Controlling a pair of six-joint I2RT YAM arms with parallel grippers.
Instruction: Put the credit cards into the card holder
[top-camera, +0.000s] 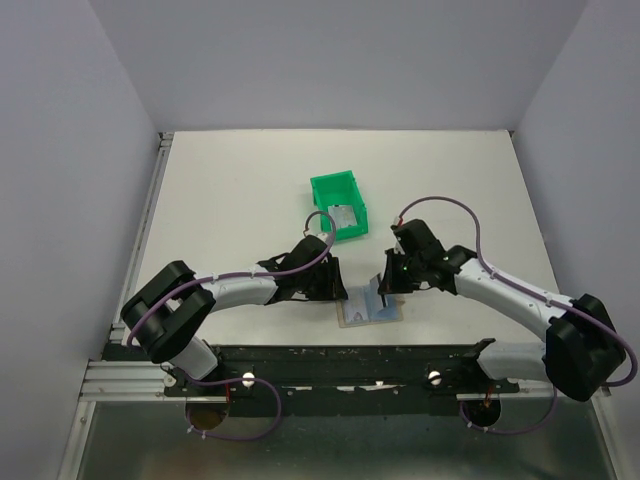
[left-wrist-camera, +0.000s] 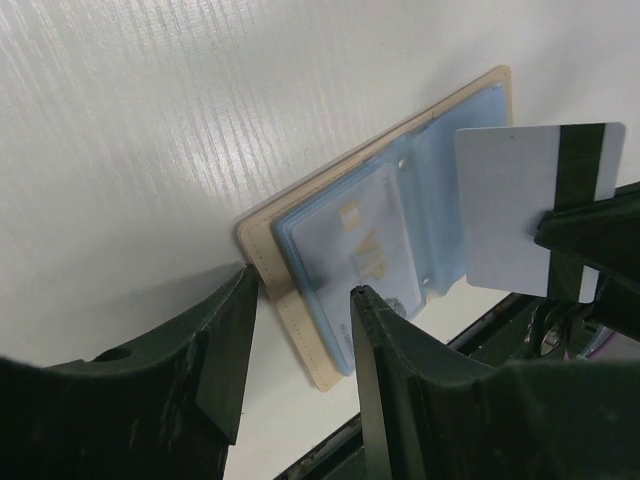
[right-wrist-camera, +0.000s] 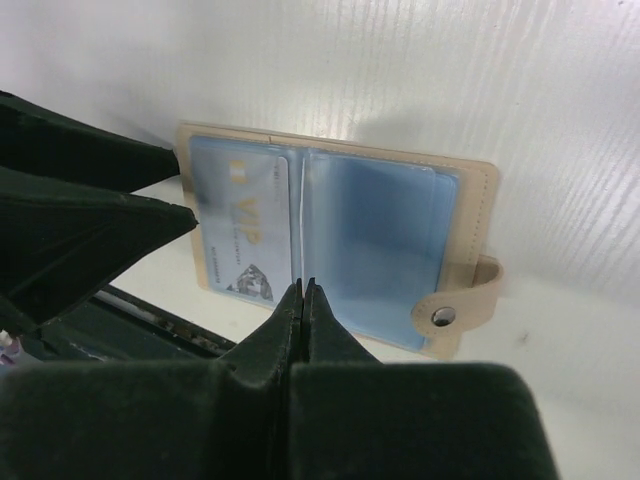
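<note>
The tan card holder (left-wrist-camera: 300, 330) lies open on the table, a VIP card (right-wrist-camera: 245, 230) in its left sleeve and a blue sleeve (right-wrist-camera: 375, 240) on the right. My left gripper is open, its fingertips at the holder's left edge. My right gripper is shut on a card, pale with a dark stripe, held upright over the holder; in the right wrist view only its thin edge shows, above the fingertips.
A green box (top-camera: 319, 190) with pale cards inside stands behind the holder. The table (top-camera: 230, 180) is clear around the box and to both sides. The front table edge runs close below the holder.
</note>
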